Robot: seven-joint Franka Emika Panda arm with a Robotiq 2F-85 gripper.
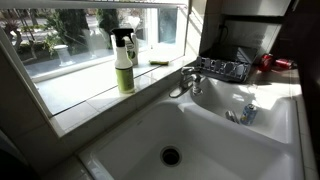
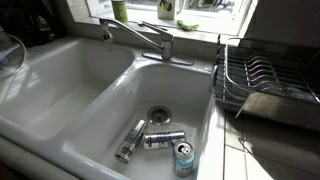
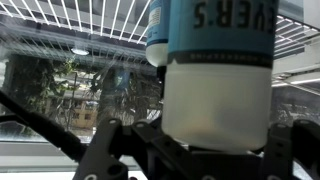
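Note:
In the wrist view, a bottle with a blue lettered label (image 3: 222, 28) and a smooth white end (image 3: 217, 105) fills the middle. My gripper is shut on it, the dark fingers (image 3: 135, 142) on either side of the white end. Part of a second blue-and-white container (image 3: 158, 32) shows behind and to its left. Neither exterior view clearly shows the gripper or the held bottle.
Several cans are in one sink basin, including an upright can (image 2: 184, 160) and a lying can (image 2: 165, 139). A spray bottle (image 1: 124, 68) stands by the window. The faucet (image 2: 165, 44) and dish rack (image 2: 268, 78) flank that basin. The other basin (image 1: 210, 150) looks empty.

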